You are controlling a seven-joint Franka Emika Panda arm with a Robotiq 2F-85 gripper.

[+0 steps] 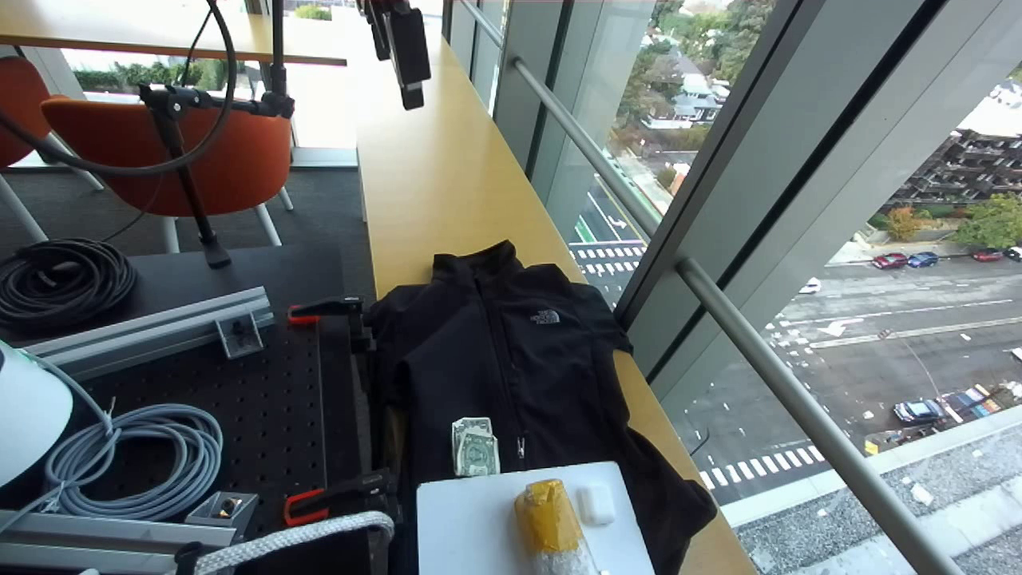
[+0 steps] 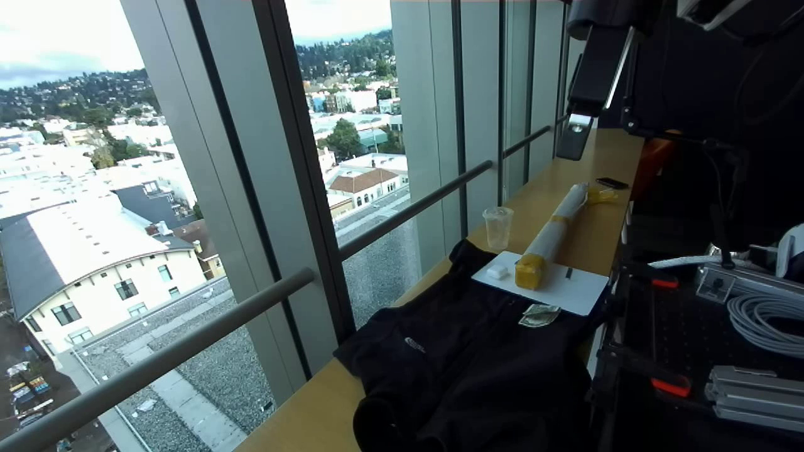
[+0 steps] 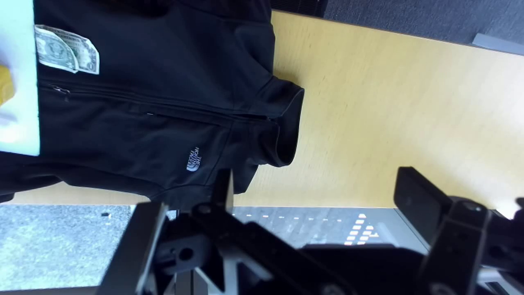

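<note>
My gripper is open and empty, its two black fingers (image 3: pixel 417 206) wide apart in the wrist view. It hangs high above the table, clear of everything on it. A black zip jacket (image 1: pixel 460 354) lies flat with its collar toward the bare end of the table. On the jacket's lower front rest dollar bills (image 3: pixel 61 49), beside a white board (image 1: pixel 469 527). A long wrapped roll (image 2: pixel 550 237) with a yellow taped end lies across that board. Near it sits a small white case (image 1: pixel 596 503).
A clear plastic cup (image 2: pixel 497 227) stands by the window side, and a dark phone-like object (image 2: pixel 612 183) lies farther along. Windows and a metal rail (image 1: pixel 766 354) border the table. Clamps (image 1: pixel 326 310) grip the opposite edge. Bare wood (image 3: pixel 393 113) extends beyond the collar.
</note>
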